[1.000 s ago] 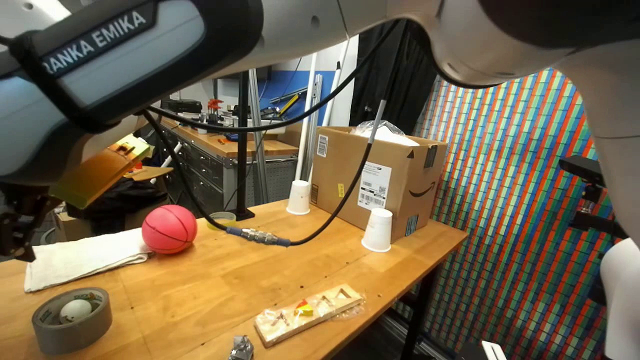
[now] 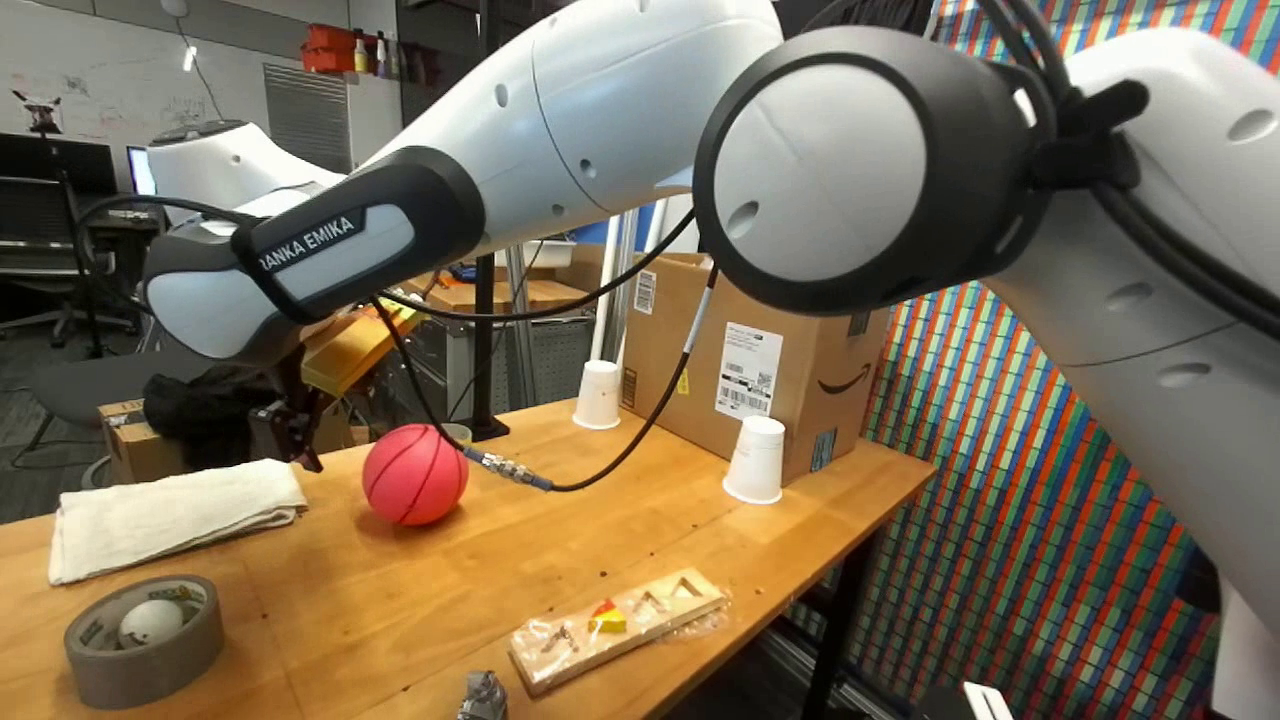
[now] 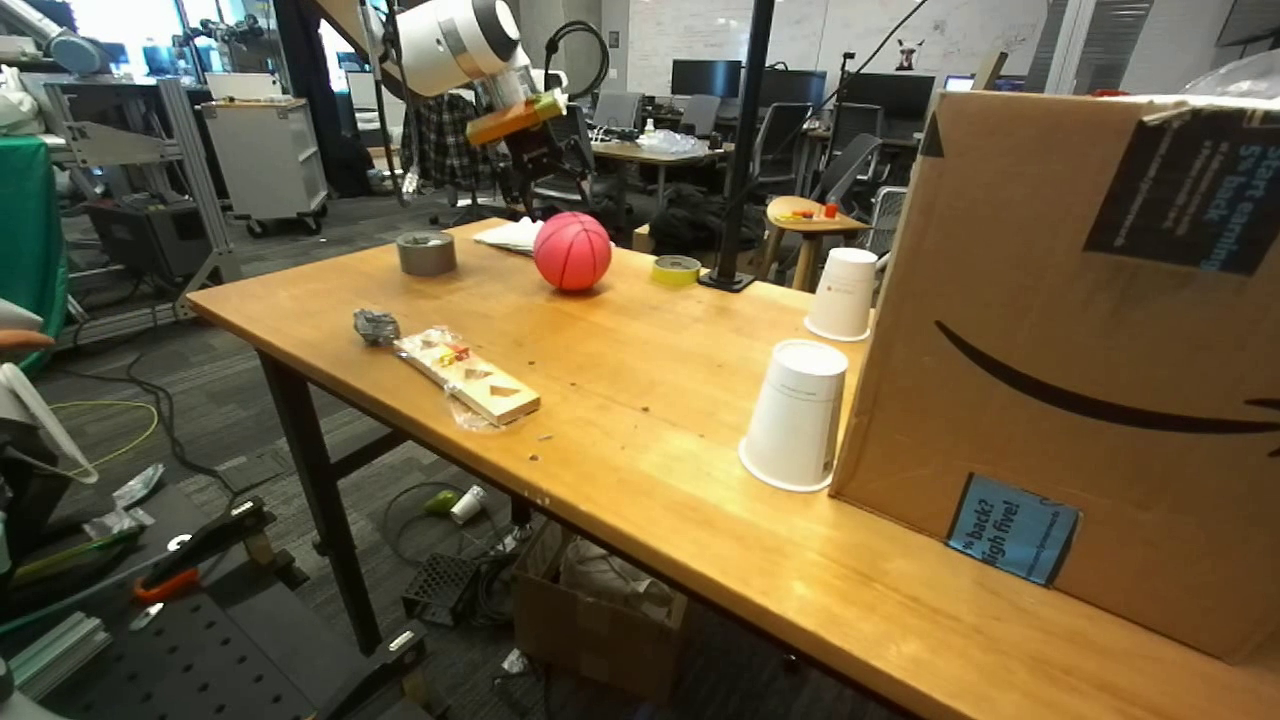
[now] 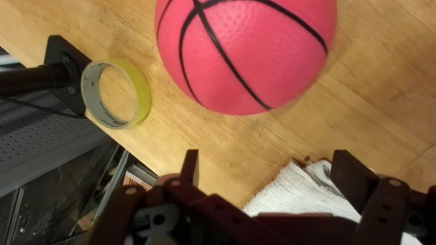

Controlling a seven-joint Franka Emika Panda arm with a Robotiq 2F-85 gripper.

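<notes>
A pink ball with black lines rests on the wooden table, just past the end of a folded white towel. In the wrist view the ball fills the top middle, beyond my fingertips and apart from them. My gripper is open, its two dark fingers wide apart with only tabletop and a corner of the towel seen between them. From the second exterior view, the gripper hangs above the table's far edge, behind the ball.
Yellow tape lies by a black post base near the table edge. Grey tape encircles a white ball. Two upturned white cups stand by a cardboard box. A wooden puzzle lies near the front edge; mid-table is mostly clear.
The ball has shifted right in the first exterior view, away from the towel's end. My arm and gripper have also moved right and now stand behind the towel's end, left of the ball.
</notes>
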